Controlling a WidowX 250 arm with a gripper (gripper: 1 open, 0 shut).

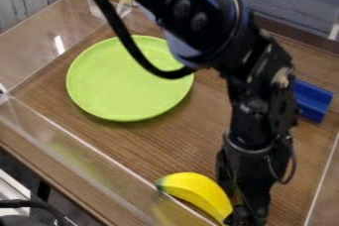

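A yellow toy banana [193,190] lies on the wooden surface at the bottom middle, along the front edge. My black gripper [247,198] hangs low just to the right of the banana, its lower part close beside the banana's right end. It is open; whether it touches the banana is unclear, as its fingertips are partly hidden.
A green plate [106,81] lies at the upper left. A blue block or tray [311,99] sits at the right back, partly behind the arm. Clear walls [24,47] edge the surface. Wooden floor is free in the middle left.
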